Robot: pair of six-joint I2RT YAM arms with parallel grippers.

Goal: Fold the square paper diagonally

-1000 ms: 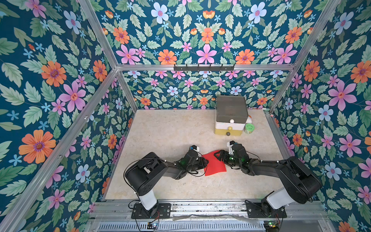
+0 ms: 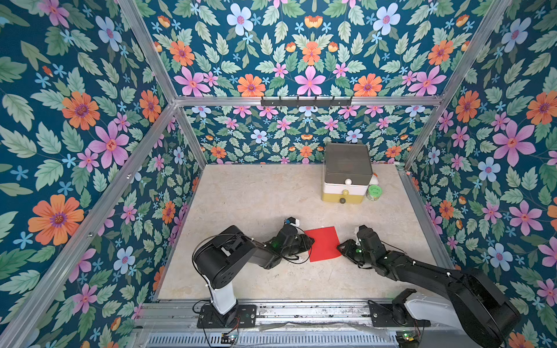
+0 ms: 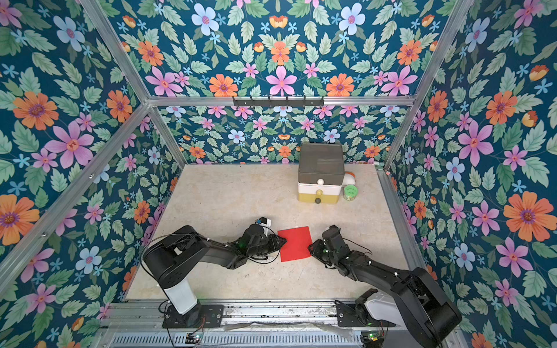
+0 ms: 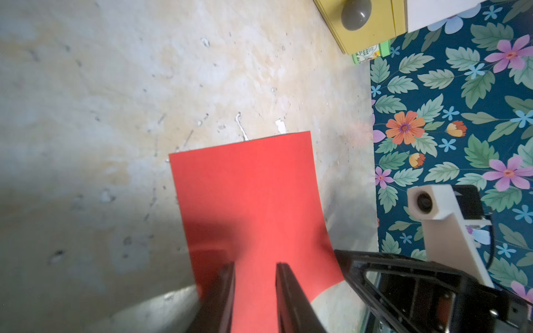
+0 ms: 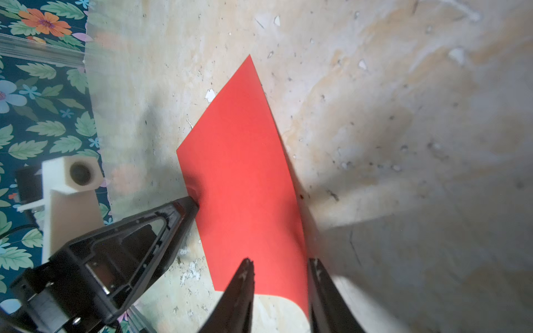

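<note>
The square red paper lies on the table between my two grippers, largely flat and with no diagonal crease showing. Its left edge is held by my left gripper, shut on the paper; in the right wrist view a dark dent shows in the paper beside the left fingers. My right gripper is at the right edge, its fingers apart. The near right corner of the paper bends and reaches between these fingers, closer to one of them. The right fingertips touch or nearly touch that edge in the left wrist view.
A small drawer box in grey, white and yellow stands at the back right, with a green-lidded jar beside it. Open table lies behind and left of the paper.
My right gripper has moved from over the paper's far right corner toward the front and right, to the paper's right edge. The far corner now lies uncovered. The left gripper has stayed put.
</note>
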